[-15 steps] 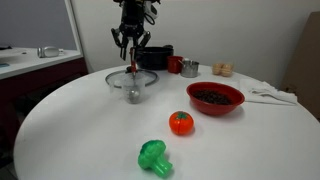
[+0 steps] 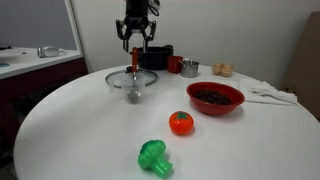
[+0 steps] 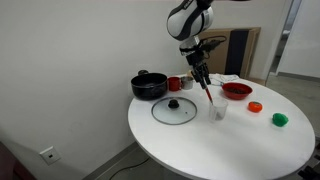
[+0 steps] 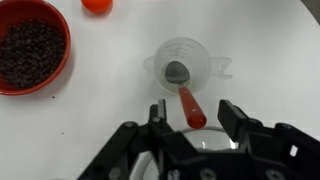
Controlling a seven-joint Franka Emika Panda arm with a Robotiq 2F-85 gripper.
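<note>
A utensil with a red handle (image 4: 193,110) and a dark grey head (image 4: 177,74) stands tilted in a clear measuring cup (image 4: 205,63). In the first exterior view the cup (image 2: 131,92) rests on the white table, with the handle (image 2: 136,58) rising from it. My gripper (image 2: 136,47) is over the cup, pointing down, its fingers apart. From the wrist, the handle's end appears between the two fingertips, with a gap showing on both sides. Whether the fingertips are level with the handle end or above it, I cannot tell.
A glass lid (image 3: 174,110) lies behind the cup, near a black pot (image 3: 150,84). The red bowl (image 2: 215,96) of dark beans, a tomato (image 2: 181,123) and broccoli (image 2: 154,158) sit to one side. Free table lies at the front left.
My gripper has shifted slightly to the right over the cup. The cup and the other things on the table have stayed in place.
</note>
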